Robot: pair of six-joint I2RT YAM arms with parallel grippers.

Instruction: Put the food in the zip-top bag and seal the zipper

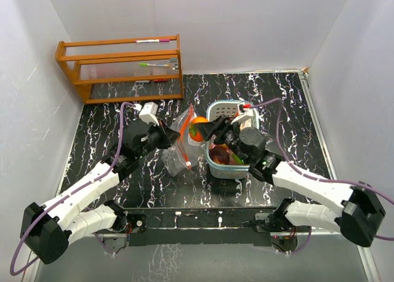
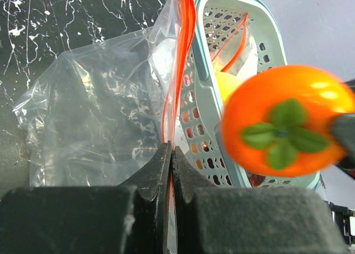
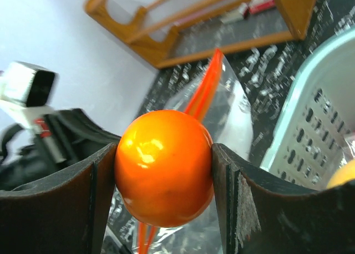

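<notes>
A clear zip bag with an orange-red zipper strip hangs from my left gripper, which is shut on the bag's edge at the strip. Held in my right gripper is an orange-red toy fruit with a green leaf mark, probably a tomato. It is outside the bag, just right of the zipper strip and above the basket's near-left side in the top view. The bag's two sides lie close together at the left fingertips, and its mouth looks narrow there.
A grey-green basket with more toy food stands right of the bag, including a dark red round piece and a yellow one. A wooden rack stands at the back left. The marbled table is bare on the right.
</notes>
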